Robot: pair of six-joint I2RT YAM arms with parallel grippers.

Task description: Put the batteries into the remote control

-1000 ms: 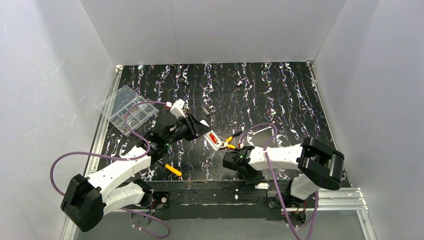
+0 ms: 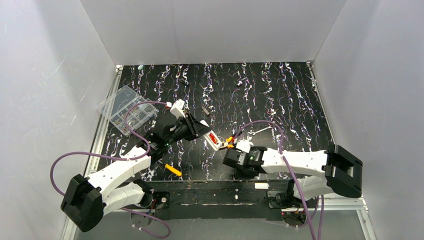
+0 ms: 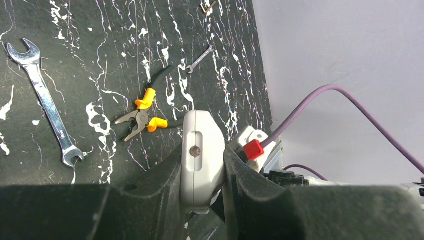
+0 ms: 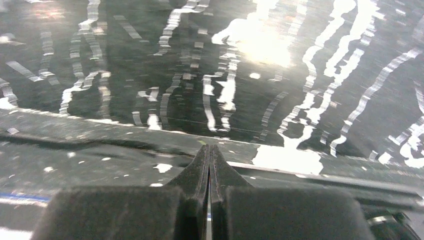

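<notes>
The white remote control (image 2: 217,145) is tilted in my left gripper (image 2: 205,129), which is shut on it. A red battery (image 2: 213,137) shows in its uncovered compartment; whether others lie there is too small to tell. In the left wrist view the end of the remote (image 3: 202,150) points away from the fingers. Near the table's front edge, my right gripper is shut, its tips together and nothing between them. A flat white piece, apparently the battery cover (image 2: 261,185), lies on the dark front ledge, outside the right fingers.
Yellow-handled pliers (image 3: 144,117) and a large wrench (image 3: 47,102) lie on the table. A small wrench (image 3: 200,59) is farther off. A clear compartment box (image 2: 131,111) stands at the left, a yellow tool (image 2: 173,170) near the front. The far middle is mostly clear.
The left arm and the remote have stayed put.
</notes>
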